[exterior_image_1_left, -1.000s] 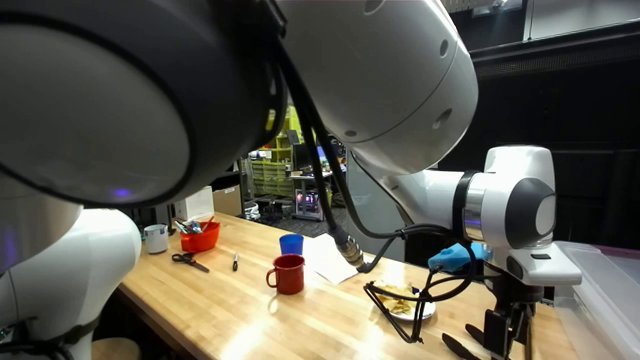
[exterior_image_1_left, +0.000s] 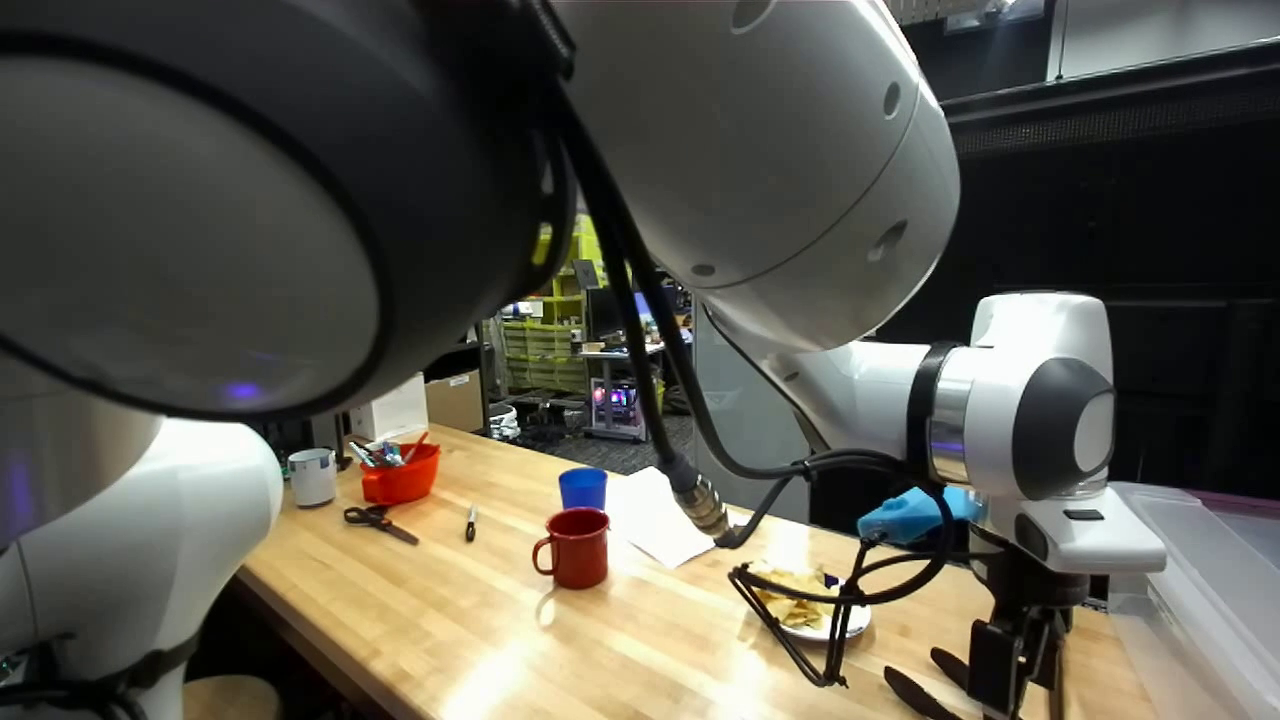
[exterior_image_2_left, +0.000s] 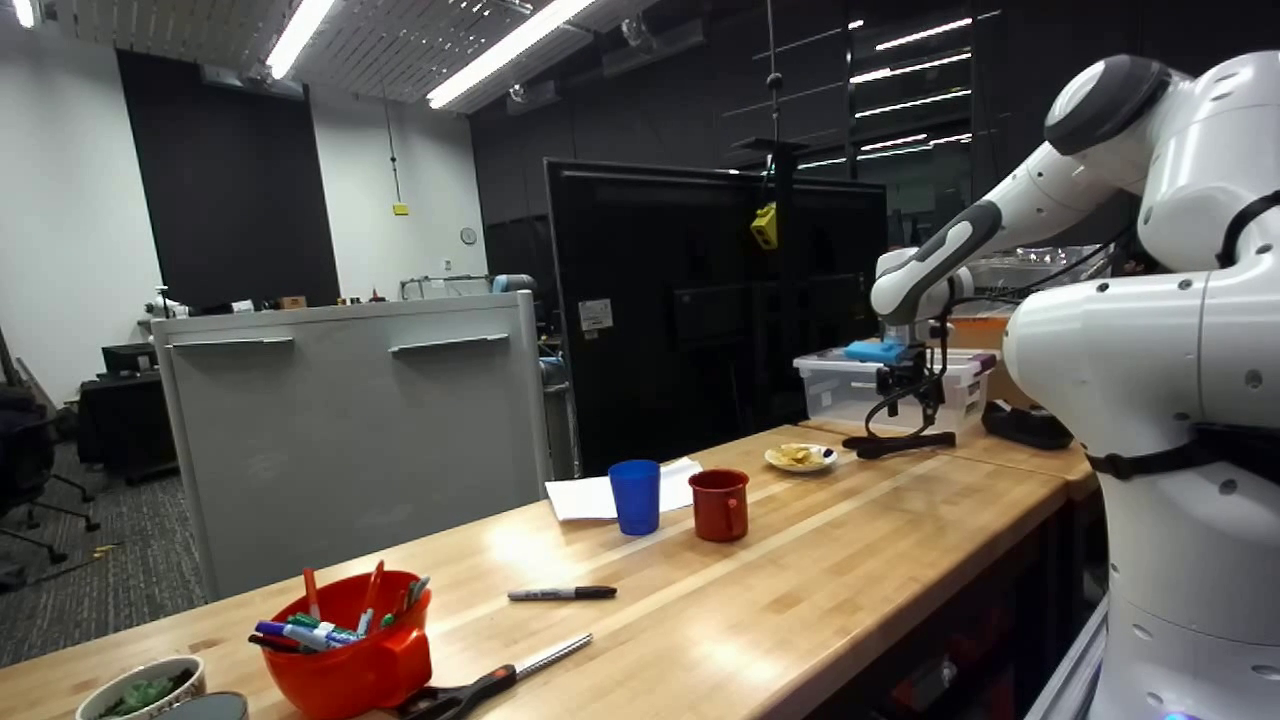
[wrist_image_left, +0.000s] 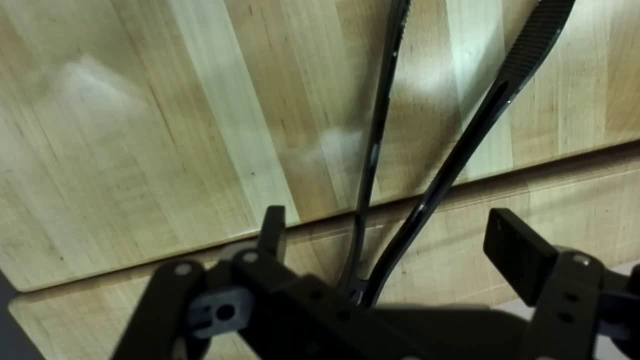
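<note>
Black tongs (wrist_image_left: 441, 180) lie across a seam between two tabletops, their two arms spread apart towards the top of the wrist view. My gripper is open above them, one fingertip on either side of the tongs' narrower hinge end, and nothing is gripped. In exterior view 2 the tongs (exterior_image_2_left: 900, 444) rest on the table below my gripper (exterior_image_2_left: 906, 406). Exterior view 1 shows only the tips of the tongs (exterior_image_1_left: 918, 694) beside the gripper. The hinge end is partly hidden by the gripper body in the wrist view.
A plate of chips (exterior_image_2_left: 800, 457) stands close to the tongs. Further along are a red mug (exterior_image_2_left: 720, 504), a blue cup (exterior_image_2_left: 636, 497), a marker (exterior_image_2_left: 561, 593), scissors (exterior_image_2_left: 504, 684) and a red pen container (exterior_image_2_left: 354, 648). A clear plastic bin (exterior_image_2_left: 828, 390) stands behind the gripper.
The arm and gripper have shifted only very slightly to the right in exterior view 1. The tongs and the other objects have stayed in place.
</note>
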